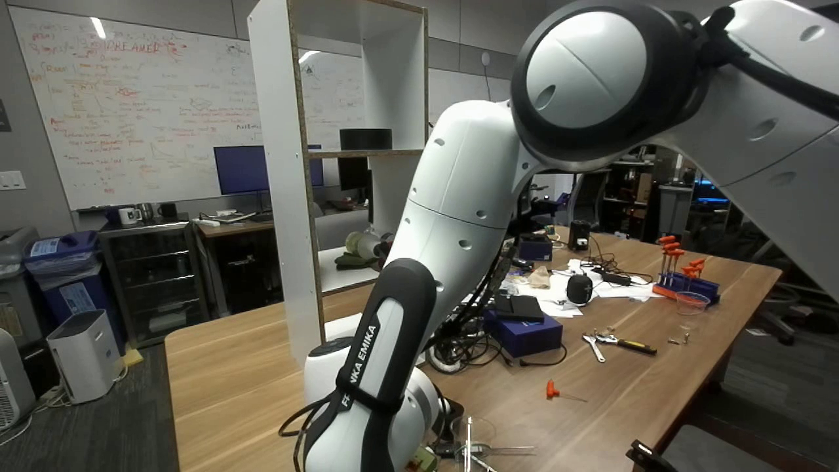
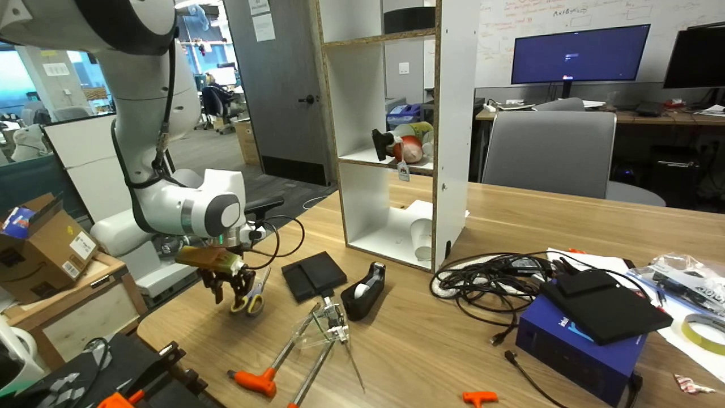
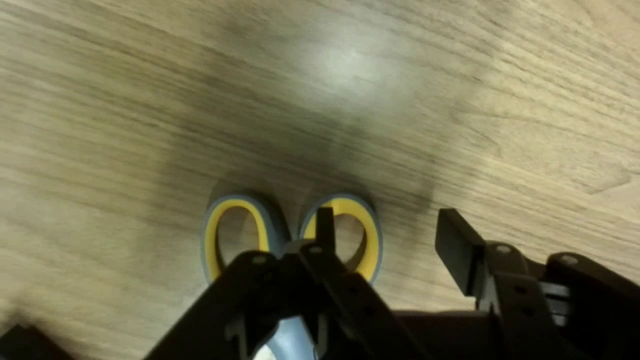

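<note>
Scissors with yellow and grey handles (image 3: 371, 240) lie on the wooden table, both finger loops showing in the wrist view. My gripper is above the table with a clear gap between its fingers. The left fingertip (image 3: 325, 228) overlaps the right-hand loop; whether it is inside the loop or only above it, I cannot tell. The other finger stands to the right of that loop, over bare wood. Much of the scissors is hidden behind the gripper in this view. In exterior view 2, the scissors (image 2: 255, 302) appear right beside the dark gripper fingers (image 2: 239, 284).
In exterior view 2, a black tape dispenser (image 2: 364, 291), a black tray (image 2: 314, 275) and orange-handled tools (image 2: 255, 382) are to the right of the gripper. A white shelf (image 2: 451, 136) rises behind. Cables (image 2: 486, 280) and a blue box (image 2: 578, 340) lie farther right.
</note>
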